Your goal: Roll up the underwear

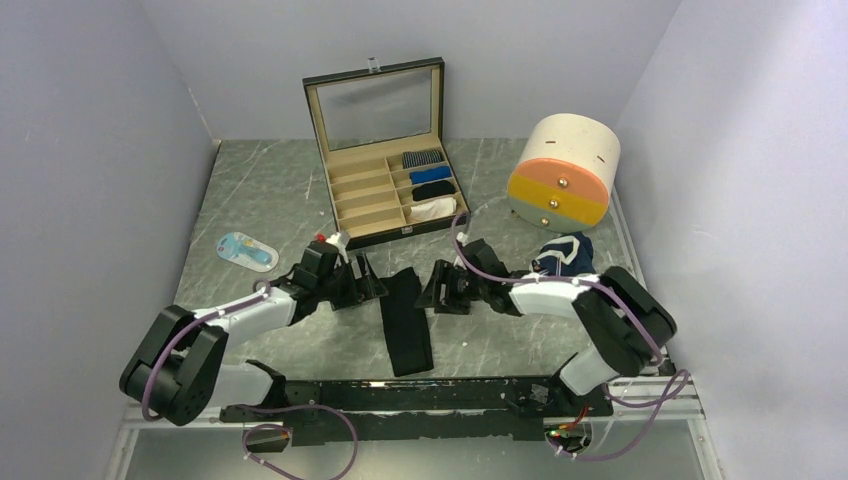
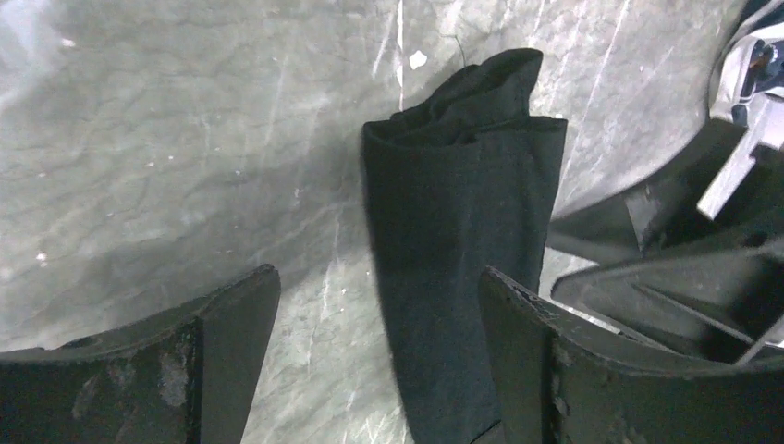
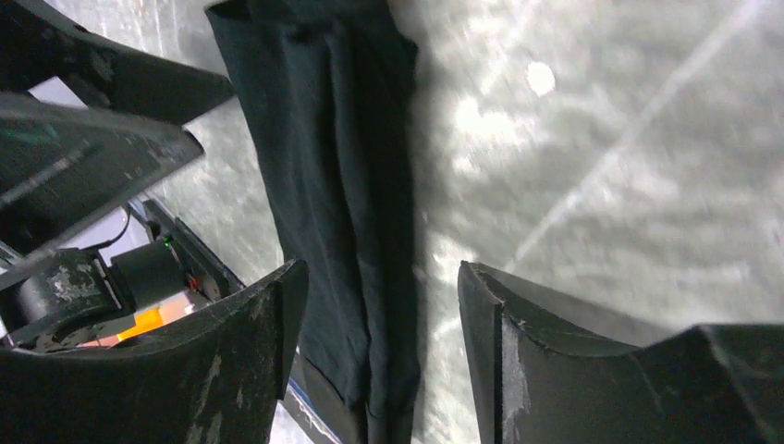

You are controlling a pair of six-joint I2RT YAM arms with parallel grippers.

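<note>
The black underwear [image 1: 405,325] lies on the grey table as a long narrow folded strip, its far end slightly ruffled. In the left wrist view that ruffled end of the underwear [image 2: 462,157] shows a raised flap. My left gripper [image 1: 380,280] is part open at the strip's far left corner, fingers apart and nothing held. On the strip's right side stands my right gripper [image 1: 425,298], also part open. The right wrist view shows the underwear [image 3: 342,194] beside the fingers [image 3: 287,305], with a lengthwise fold on top.
An open display box [image 1: 370,185] with rolled cloths in its right compartments stands behind. A small drawer cabinet [image 1: 568,170] and a navy cloth [image 1: 565,255] are to the right. A blue packet [image 1: 247,251] lies far left.
</note>
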